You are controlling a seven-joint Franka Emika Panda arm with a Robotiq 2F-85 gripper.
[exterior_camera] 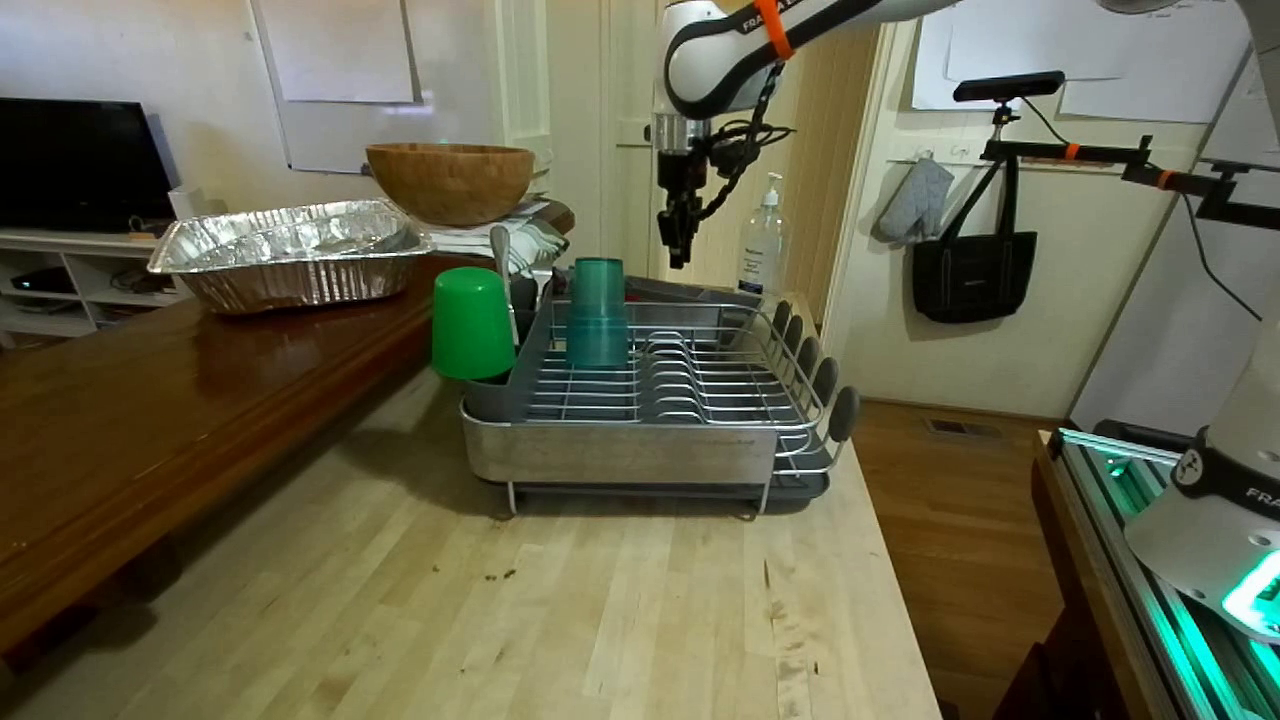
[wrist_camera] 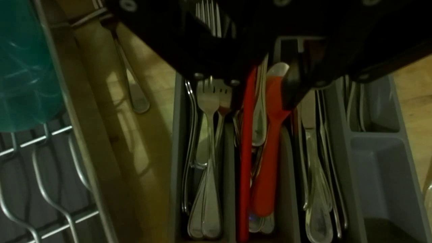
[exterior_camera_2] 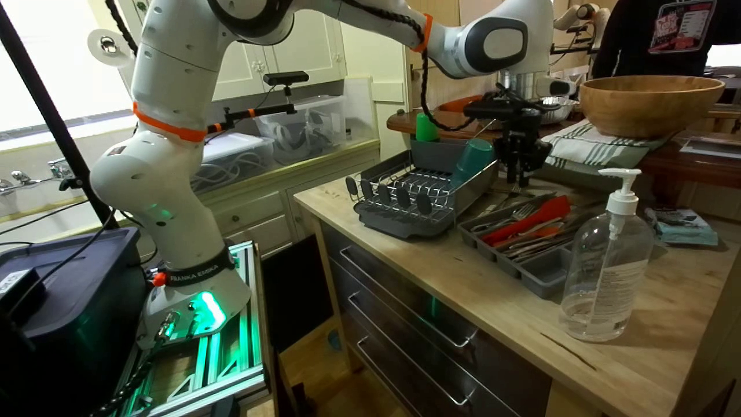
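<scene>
My gripper (exterior_camera: 679, 254) hangs above the grey cutlery tray beyond the far side of the dish rack. The wrist view has its dark fingers (wrist_camera: 299, 83) apart over the grey cutlery tray (wrist_camera: 322, 162), nothing held between them. Below lie a red-handled utensil (wrist_camera: 245, 174) and an orange-red utensil (wrist_camera: 268, 174), both lengthwise in a middle compartment. Exterior view 2 shows the red-handled utensil (exterior_camera_2: 533, 219) resting lengthwise in the tray. Forks (wrist_camera: 209, 105) fill the compartment to the left, and more metal cutlery (wrist_camera: 318, 202) the one to the right.
The dish rack (exterior_camera: 624, 454) holds an upturned teal cup (exterior_camera: 597, 318); a green cup (exterior_camera: 471, 324) hangs at its left end. A pump bottle (exterior_camera_2: 604, 271) stands near the tray. Another utensil (wrist_camera: 135, 91) lies between rack and tray. The front counter is clear.
</scene>
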